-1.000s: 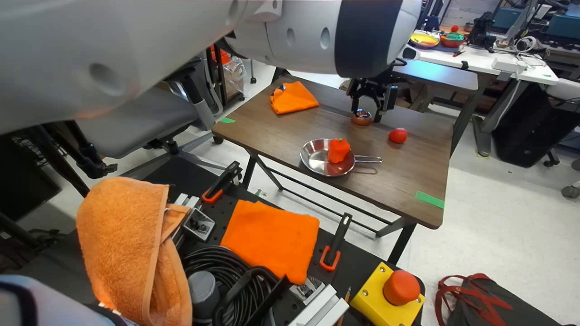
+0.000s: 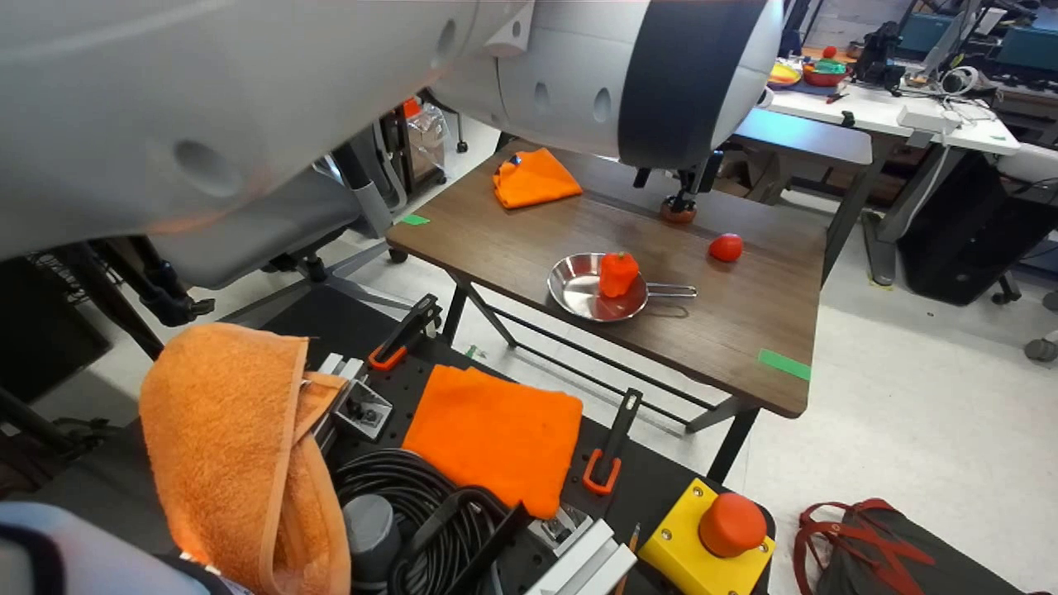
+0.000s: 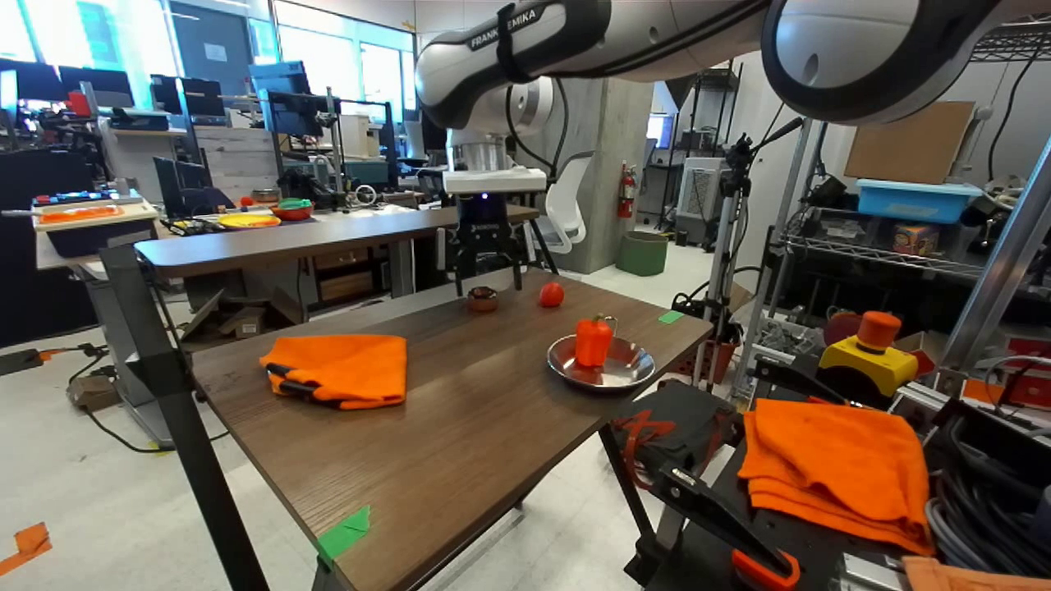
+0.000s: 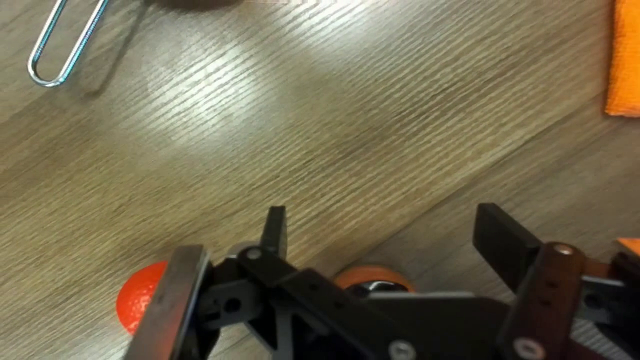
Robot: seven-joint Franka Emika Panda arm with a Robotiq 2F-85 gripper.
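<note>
My gripper (image 3: 488,287) stands open above the back part of the table, its fingertips wide apart. A small round brown object (image 3: 483,304) with a dark, shiny top sits on the tabletop between or just behind the fingers; the exact depth is hard to tell. In the wrist view, part of this brown object (image 4: 375,275) shows behind the gripper, with bare wood between the fingertips. To one side lies a red tomato (image 2: 726,248). A steel pan (image 2: 573,287) holds an orange-red bell pepper (image 2: 617,274).
An orange cloth (image 3: 340,369) lies folded on the table. The pan's wire handle (image 2: 674,291) points toward the table's right side. Open wood separates the cloth from the pan. Green tape (image 2: 784,363) marks table corners.
The arm has come lower and slightly right in exterior view 1, and the gripper looks turned or shifted. The brown object now appears a little further right. Pan, pepper, tomato and cloth are unmoved.
</note>
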